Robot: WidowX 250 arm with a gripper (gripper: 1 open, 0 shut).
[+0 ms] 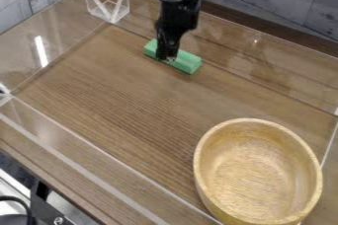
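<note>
A green block (185, 63) lies flat on the wooden table, upper middle. My dark gripper (161, 47) reaches down from the top of the view to the block's left end, overlapping it in view. Its fingertips look close together. Whether they touch the block is unclear.
A large tan bowl (258, 185) fills the lower right. A clear plastic object (109, 4) stands at the back left. The table's middle and left (99, 101) are clear. A wall runs along the back.
</note>
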